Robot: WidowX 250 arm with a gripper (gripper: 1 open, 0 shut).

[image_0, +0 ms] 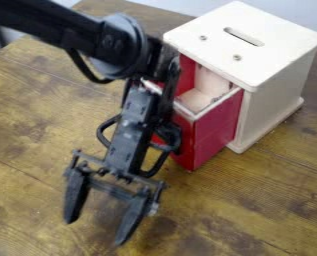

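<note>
A pale wooden box (270, 100) with a slot and two screws on top stands at the upper right. Its red-fronted drawer (217, 130) is pulled out toward the lower left, showing a bare pale interior where visible. My gripper (105, 208) hangs over the table at lower left, apart from the drawer, with its two fingers spread open and only table showing between them. The arm crosses in front of the drawer's left part, hiding some of it.
The wooden table (241, 210) is clear in the lower right and along the left. A pale wall or edge shows behind at the top.
</note>
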